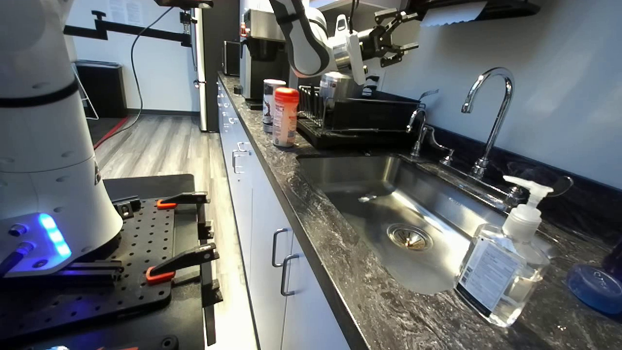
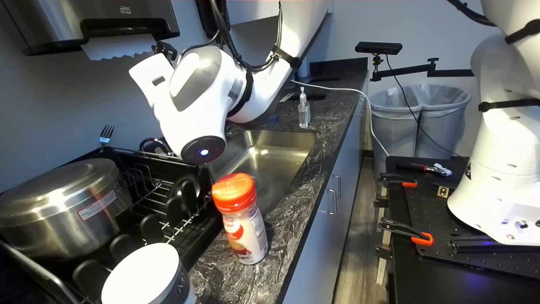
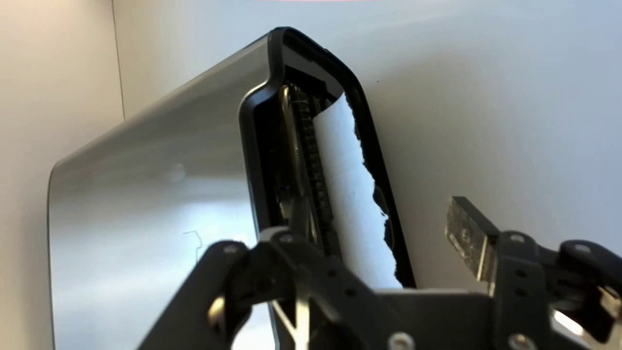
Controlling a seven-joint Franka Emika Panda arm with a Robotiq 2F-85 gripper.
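A steel and black paper towel dispenser (image 3: 157,192) hangs on the wall, with a torn-edged white paper towel (image 3: 355,198) sticking out of its slot. The same paper (image 1: 453,14) shows at the top of exterior view 1, and again as a hanging sheet (image 2: 119,47) in exterior view 2. My gripper (image 1: 415,31) is left of the paper in exterior view 1, its fingers spread with nothing between them. The wrist view has one finger (image 3: 469,239) to the right of the paper and the other in front of the slot. How far they are from the paper is unclear.
Below are a dish rack (image 2: 152,202) with a steel pot (image 2: 66,207), a sink (image 1: 373,233) and a faucet (image 1: 506,111). A red-capped creamer bottle (image 2: 240,218), a white-topped canister (image 2: 144,276) and a pump bottle (image 1: 501,268) stand on the counter.
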